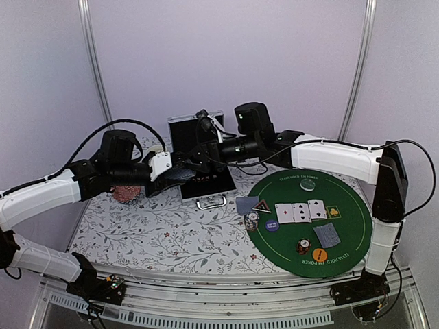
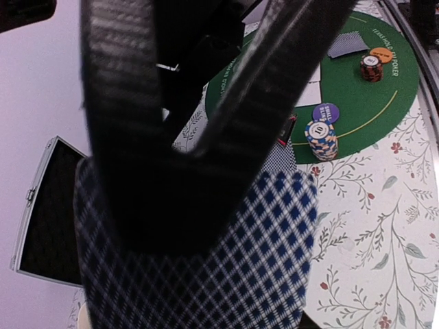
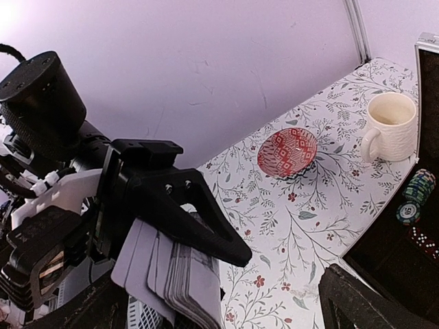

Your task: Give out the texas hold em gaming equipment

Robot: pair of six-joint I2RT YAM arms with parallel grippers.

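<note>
A deck of playing cards (image 3: 171, 271) with a blue checked back (image 2: 254, 260) is held in my left gripper (image 1: 175, 173), which is shut on it above the open chip case (image 1: 209, 188). My right gripper (image 1: 202, 156) is raised just right of the deck, open, its fingers at the bottom of the right wrist view. The green poker mat (image 1: 281, 257) at the right holds three face-up cards (image 1: 300, 212), face-down cards, chip stacks (image 2: 321, 140) and blind markers.
A white mug (image 3: 391, 130) and a red patterned bowl (image 3: 287, 151) stand left of the case. The front left of the table is clear.
</note>
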